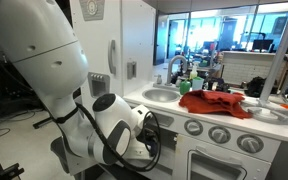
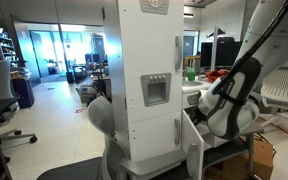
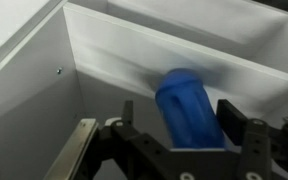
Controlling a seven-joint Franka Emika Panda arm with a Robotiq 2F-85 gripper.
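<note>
A blue cylindrical object [image 3: 189, 108], likely a can or bottle, stands inside a white compartment [image 3: 179, 52] in the wrist view. My gripper is part open around it: one dark finger [image 3: 126, 122] on its left with a visible gap, the other close against its right side. Whether that right finger touches it I cannot tell. From outside, the arm reaches low beside the white cabinet, and the blue object is hidden in both exterior views.
White counter walls and a panel edge [image 3: 79, 150] lie close to my fingers. Above, the counter holds a sink [image 1: 162, 94], a red cloth [image 1: 212, 103] and green bottles [image 1: 197, 84]. A tall white cabinet [image 2: 149, 125] stands beside the arm.
</note>
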